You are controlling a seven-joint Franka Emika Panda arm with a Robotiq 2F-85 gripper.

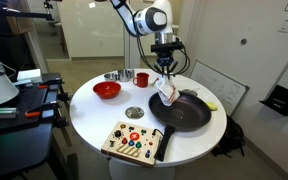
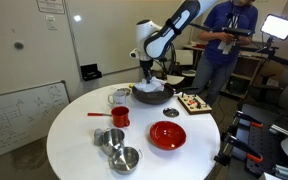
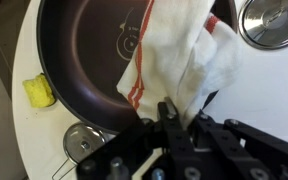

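Observation:
A white towel with red stripes (image 3: 179, 50) hangs from my gripper, whose fingers are shut on its bunched end in the wrist view. The dark frying pan (image 1: 191, 112) lies on the round white table, its handle pointing to the front. In exterior view 1 the towel (image 1: 167, 90) hangs over the left side of the pan, with my gripper (image 1: 167, 73) above it. Exterior view 2 has the towel (image 2: 156, 85) over the pan (image 2: 152, 96) too. Whether its lower end touches the pan is hard to tell.
Around the pan are a yellow sponge (image 3: 39, 92), a metal lid (image 3: 272, 20) and a small metal item with a wire handle (image 3: 82, 142). A red bowl (image 2: 167, 135), red mug (image 2: 120, 117) and steel pots (image 2: 125, 158) stand farther off. A wooden knob board (image 1: 132, 142) lies at the front.

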